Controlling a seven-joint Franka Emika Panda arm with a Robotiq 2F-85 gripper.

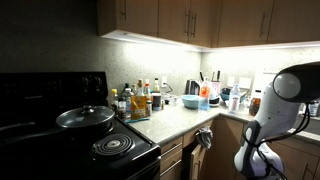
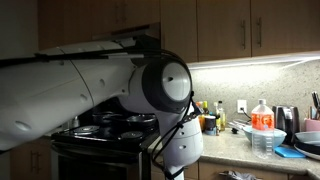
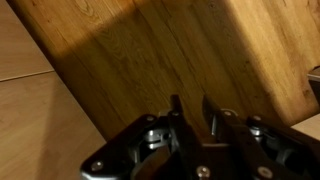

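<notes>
In the wrist view my gripper points down over a brown wood-grain surface (image 3: 160, 60), its two dark fingertips apart and nothing visible between them. Exterior view 1 shows the arm's white wrist (image 1: 262, 150) low in front of the cabinets at the right; the fingers are too small to make out there. A light and dark cloth (image 1: 204, 137) hangs at the counter's front, over an open drawer or door, to the left of the arm. Part of this cloth (image 2: 238, 175) also shows at the bottom of exterior view 2.
The stove (image 1: 112, 147) with a covered pan (image 1: 85, 117) stands at left. Several bottles (image 1: 140, 102) line the counter (image 1: 175, 122); a large clear bottle (image 2: 262, 130) stands farther along. Pale panels (image 3: 35, 110) border the wood-grain surface at left.
</notes>
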